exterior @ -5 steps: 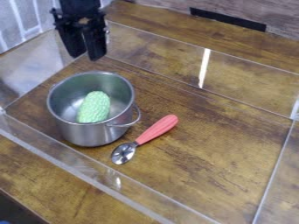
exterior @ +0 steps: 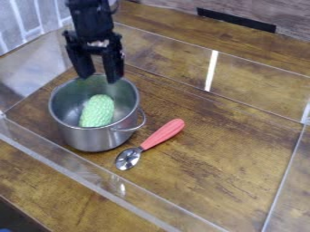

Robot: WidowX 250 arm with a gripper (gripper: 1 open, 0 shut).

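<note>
A steel pot (exterior: 75,131) stands on the wooden table at left, with a pale green textured oblong object (exterior: 98,111) inside it. My black gripper (exterior: 96,71) is open above the back of the pot, its fingers pointing down, with nothing seen between them. A spoon with a pink handle (exterior: 164,132) lies to the right of the pot, its metal head toward the front.
Clear panels border the work area at the left, front and right. The wooden table (exterior: 237,109) is mostly bare across its right half and back. A narrow white strip (exterior: 212,71) lies toward the back right.
My gripper has moved down and toward the front, from behind the pot to over its back part. The pot, green object and spoon have not moved.
</note>
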